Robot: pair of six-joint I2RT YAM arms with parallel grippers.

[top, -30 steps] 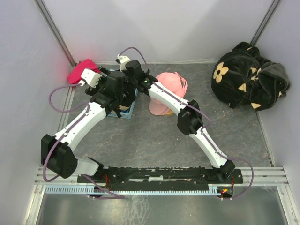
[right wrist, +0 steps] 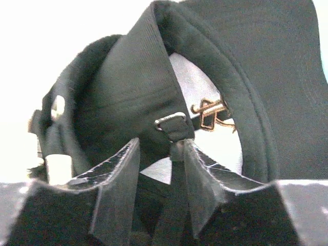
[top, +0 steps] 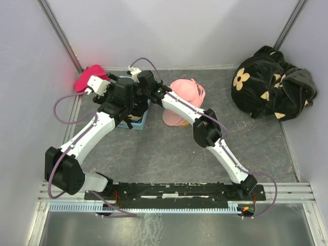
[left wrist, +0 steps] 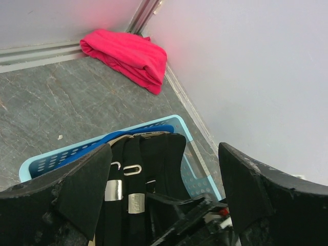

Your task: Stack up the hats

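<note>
In the right wrist view a dark cap [right wrist: 118, 87] with straps and a metal buckle fills the frame. My right gripper is down on it, fingers apart on either side of a strap near the buckle. My left gripper is open over the blue basket [left wrist: 61, 156], where black straps with metal slides lie on dark fabric. In the top view both grippers crowd over the basket and hide much of it. Pink caps [top: 185, 92] lie stacked to the right of the basket.
A red folded cloth [left wrist: 125, 59] lies in the back left corner. A black flowered fabric bundle [top: 271, 84] sits at the back right. The front middle of the floor [top: 154, 154] is clear.
My right gripper has moved slightly down and forward in the top view since about a second ago. The left arm looks still.
</note>
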